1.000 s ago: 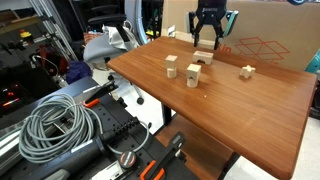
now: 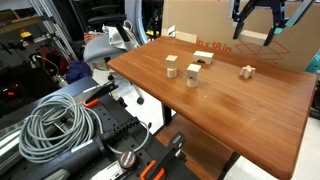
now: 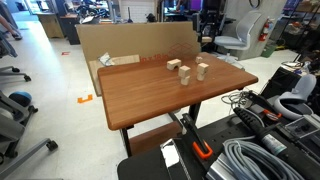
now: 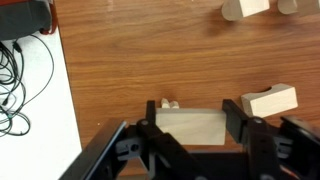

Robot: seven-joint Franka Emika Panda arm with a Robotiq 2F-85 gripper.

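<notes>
A pale block [image 4: 192, 128] sits between the dark fingers of my gripper in the wrist view, and the fingers are shut on it. In exterior view 1 the gripper [image 2: 252, 40] hangs well above the table, over its far right part. Below it lies a small pale piece [image 2: 247, 71], whose tip [image 4: 170, 104] peeks out past the held block in the wrist view. A flat pale block [image 2: 204, 56] rests on the table to the left. Nearer the front edge stand two upright blocks [image 2: 172, 67] [image 2: 194, 75].
The brown table [image 2: 245, 115] is otherwise bare in its front and right part. Cardboard panels [image 3: 135, 45] stand along the back edge. Coiled grey cable [image 2: 55, 130] and dark equipment lie off the table's near side.
My gripper has risen and moved right in exterior view 1, from just over the flat block to above the small piece. The blocks on the table have stayed put.
</notes>
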